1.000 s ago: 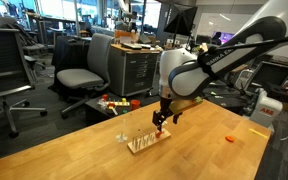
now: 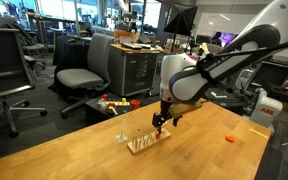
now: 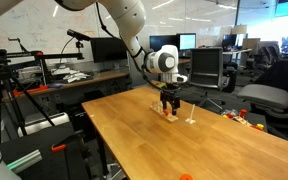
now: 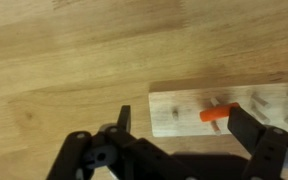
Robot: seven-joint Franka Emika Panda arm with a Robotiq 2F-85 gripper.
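A pale wooden board [image 4: 172,105] with a row of pegs lies on the table, also seen in exterior view 1 as a pegged board [image 2: 142,144]. One small orange-red piece [image 4: 219,112] lies on it, toward the right in the wrist view. Over the board's far end hangs my gripper [image 2: 166,123], pointing down. Its fingers [image 4: 117,128] are spread wide at the bottom of the wrist view, with nothing visible held between them. The lower edge of the board is partly hidden by the gripper.
Several colored blocks [image 2: 119,104] sit by the table's back edge. A small red piece [image 2: 230,138] lies to the right, and an orange round piece [image 3: 186,177] at the front in exterior view 2. Much of the wooden table [image 2: 64,155] is bare.
My gripper has lowered slightly over the last second. The board and loose pieces look unmoved.
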